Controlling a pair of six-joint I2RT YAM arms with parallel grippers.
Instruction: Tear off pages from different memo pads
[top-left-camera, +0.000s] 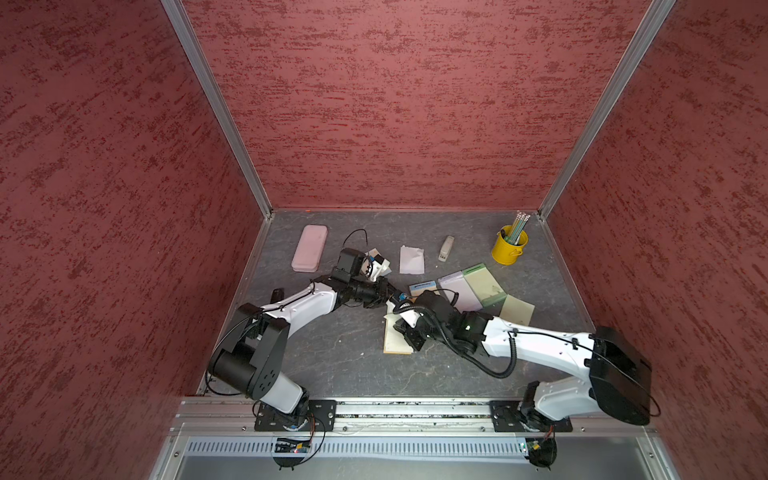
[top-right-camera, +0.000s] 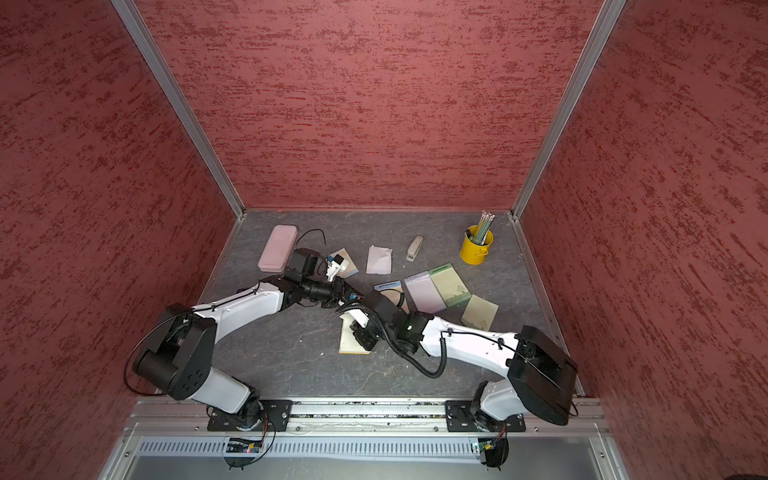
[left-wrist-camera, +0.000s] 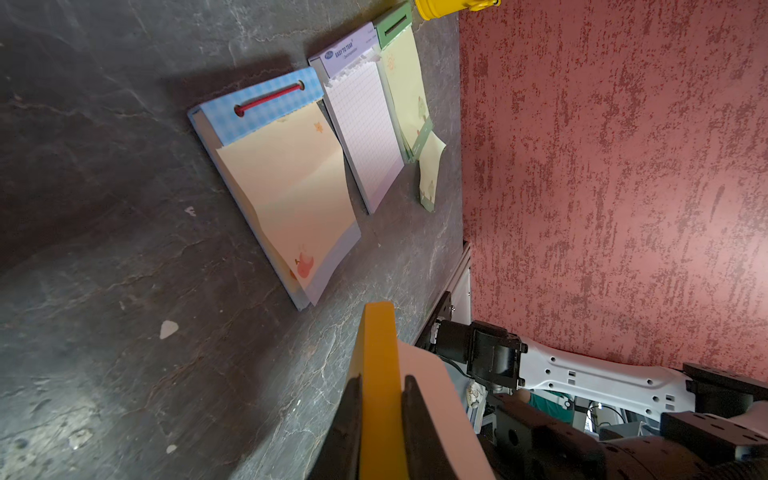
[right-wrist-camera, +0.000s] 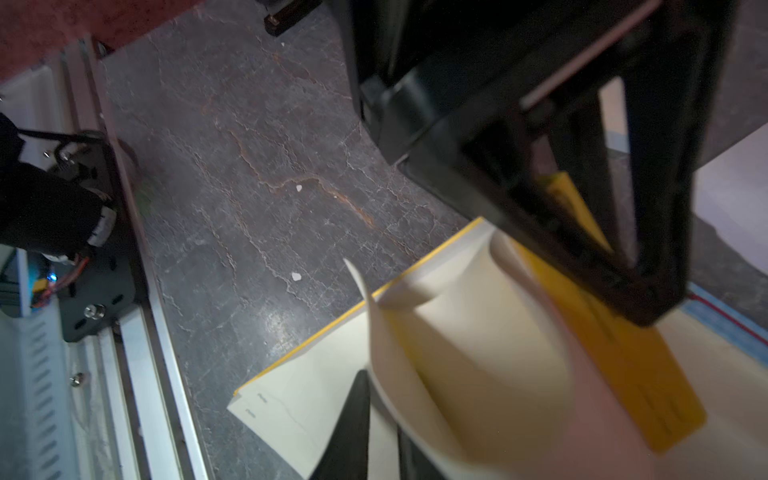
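The yellow-bound memo pad (right-wrist-camera: 624, 344) is held up above the front middle of the table, a cream page (right-wrist-camera: 512, 352) curling up from it. In the left wrist view, my left gripper is shut on its yellow binding strip (left-wrist-camera: 379, 344). At the page's lifted edge, my right gripper is part open; its fingers stand slightly apart, the page reaching in between and over them. Whether they touch the page cannot be told. Beyond lie the blue-checked pad (left-wrist-camera: 280, 176), the lilac pad (left-wrist-camera: 364, 120) and the green pad (left-wrist-camera: 406, 80).
Loose sheets lie about: a pale one (top-left-camera: 412, 260) at the back middle, a greenish one (top-left-camera: 517, 312) at right. A stapler-like item (top-left-camera: 445, 249), a pink case (top-left-camera: 309, 248) and a yellow bucket (top-left-camera: 509, 246) of pencils stand farther back. Both arms nearly meet over the pad.
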